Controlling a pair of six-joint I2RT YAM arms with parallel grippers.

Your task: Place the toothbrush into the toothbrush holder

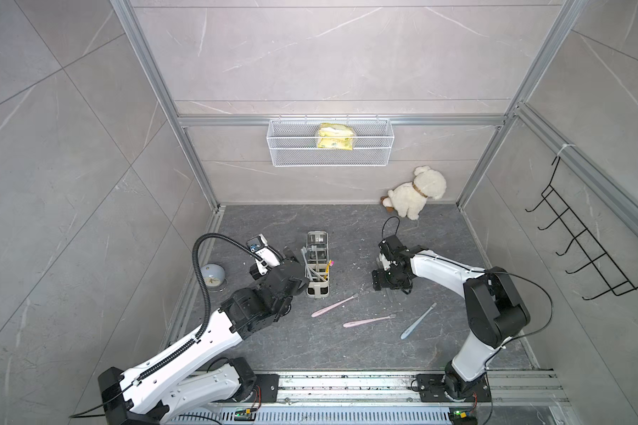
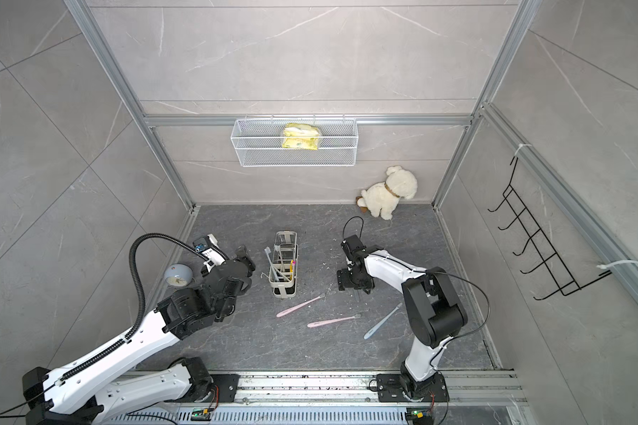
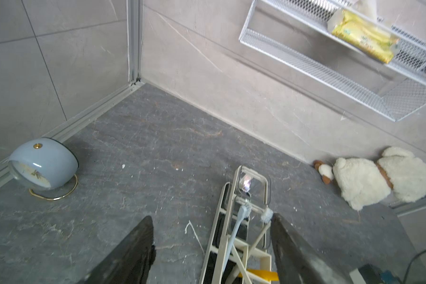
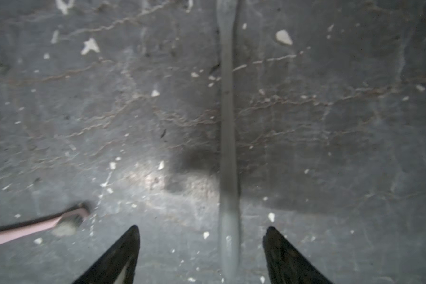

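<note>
The toothbrush holder [image 1: 318,287] stands mid-table with toothbrushes and other items inside. Two pink toothbrushes [image 1: 333,306] [image 1: 366,322] and a blue one [image 1: 417,322] lie in front on the table. My left gripper hovers at the holder's left, open, the holder showing between and beyond its fingers. My right gripper is open, pointing down over a long, dull-coloured toothbrush [image 4: 228,189] that runs between its fingers; a pink brush head [image 4: 71,220] is at its lower left.
A white plush dog [image 1: 411,198] sits at the back right. A small pale blue clock [image 1: 212,275] is at the left edge. A wire basket [image 1: 290,159] hangs on the back wall, a black hook rack [image 1: 588,258] on the right wall. The back left floor is clear.
</note>
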